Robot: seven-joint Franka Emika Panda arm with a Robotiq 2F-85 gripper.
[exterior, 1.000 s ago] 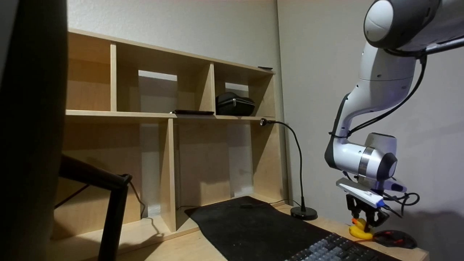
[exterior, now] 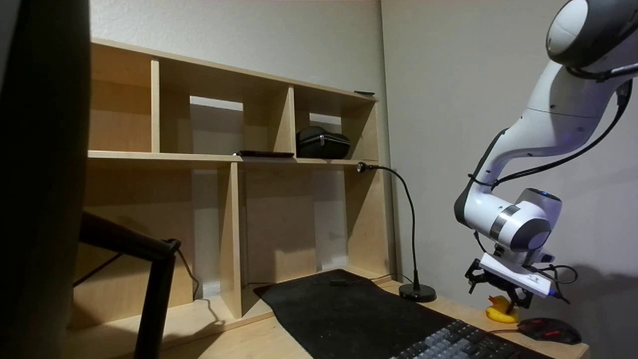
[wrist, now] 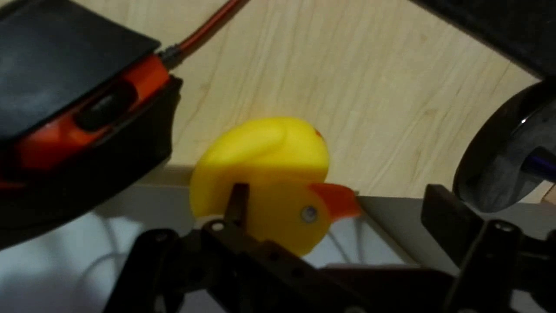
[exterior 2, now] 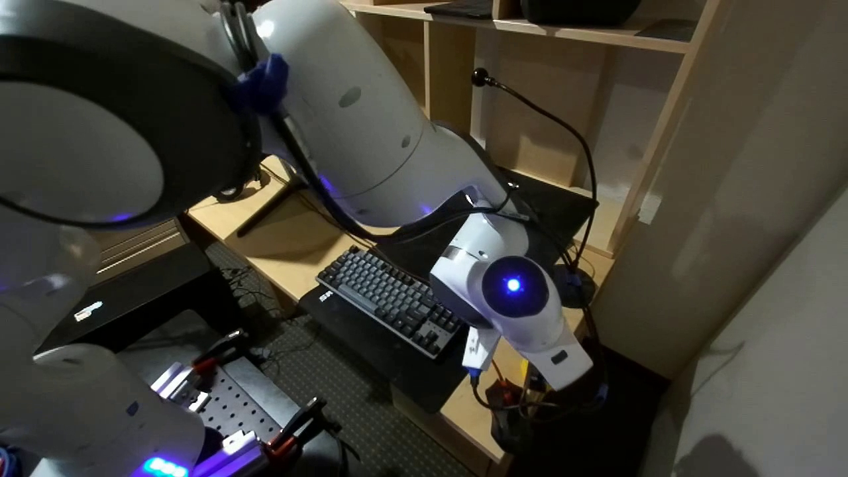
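A yellow rubber duck [wrist: 260, 148] with an orange beak sits at the desk's edge, beside the mouse. My gripper [exterior: 496, 294] hangs just above it, open. In the wrist view one dark finger [wrist: 238, 204] overlaps the duck's side. The other finger [wrist: 443, 221] stands well off to the right, beyond the beak, leaving a wide gap. Whether the nearer finger touches the duck I cannot tell. In exterior view 2 the wrist hides the fingers and nearly all of the duck.
Close to the duck lies a black and red mouse [exterior: 549, 330] with a red cable. A lamp base [exterior: 417, 292] stands farther back. The keyboard [exterior 2: 387, 295] rests on a black mat [exterior: 353, 311]. Wooden shelves [exterior: 287, 156] line the back wall.
The fingers were close around the duck and now stand wider apart and higher. The arm has tilted and shifted. Duck and mouse sit slightly farther right, with the duck's head more raised.
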